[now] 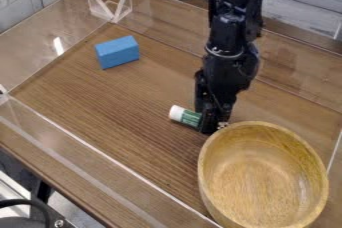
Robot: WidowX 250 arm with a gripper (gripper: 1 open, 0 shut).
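My gripper (211, 116) is lowered to the wooden table at the centre, over a small green and white cylinder (190, 116) lying on its side. The black fingers hide part of the cylinder; whether they touch or grip it is unclear. Just to the right and in front stands a large tan oval bowl (261, 182).
A blue block (116, 50) lies at the upper left, near a white wire-like stand (107, 4) at the back. Clear panels border the left side. The table's middle left and the area right of the arm are clear.
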